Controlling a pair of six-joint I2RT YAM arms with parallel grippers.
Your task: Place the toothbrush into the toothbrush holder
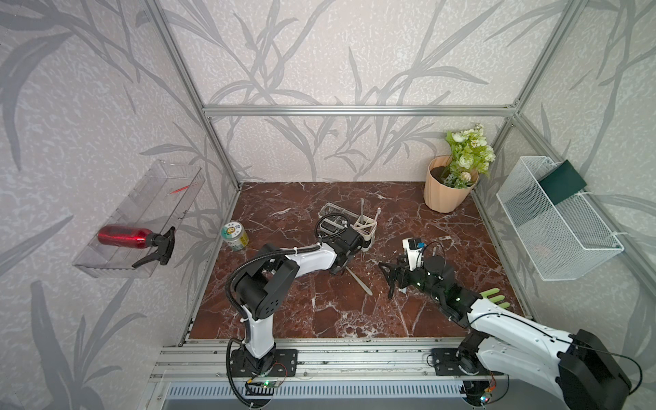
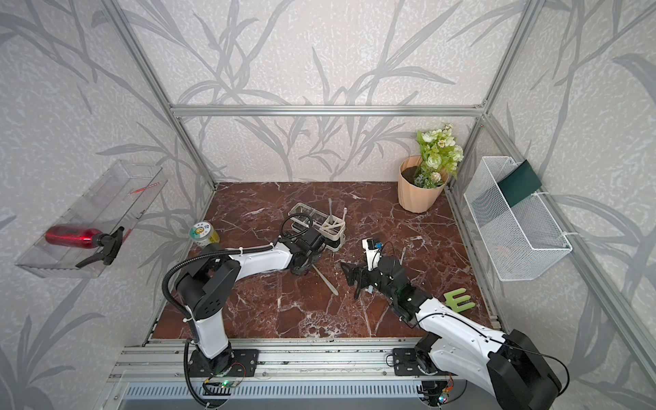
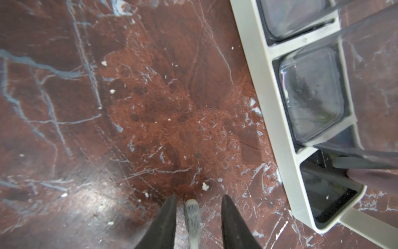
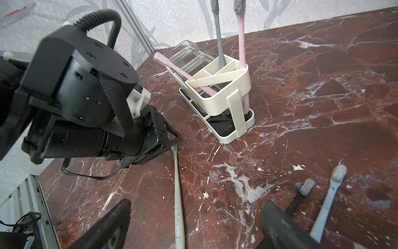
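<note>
A grey toothbrush [image 1: 360, 283] lies on the table in front of the cream holder [image 4: 228, 99]. My left gripper is low over its head [image 3: 192, 211], fingers apart on either side with a gap around it. In the holder stand a grey and a pink brush, and another pink one [image 4: 178, 66] leans. My right gripper stands open to the right, above a black toothbrush [image 4: 302, 193] and a blue-grey one [image 4: 327, 203].
A potted plant [image 1: 440, 194] stands at back right, a tin [image 1: 234, 235] at left. A green fork-shaped object [image 2: 458, 300] lies at front right. Baskets hang on both side walls.
</note>
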